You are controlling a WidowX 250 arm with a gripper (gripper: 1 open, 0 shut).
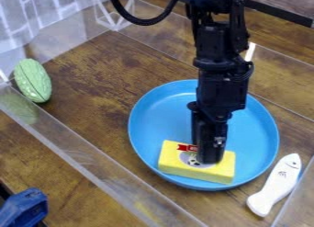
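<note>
A black gripper (205, 146) points down over a blue plate (160, 120) in the middle of the view. Its fingertips are at a yellow box (186, 172) with a red and white label, which lies on the near part of the plate. The gripper hides part of the box's top, and whether its fingers hold the box cannot be told.
A white fish-shaped object (276, 187) lies right of the plate. A pale green oval thing (33, 79) sits at the far left and a blue object (22, 207) at the lower left. The upper-left table is clear.
</note>
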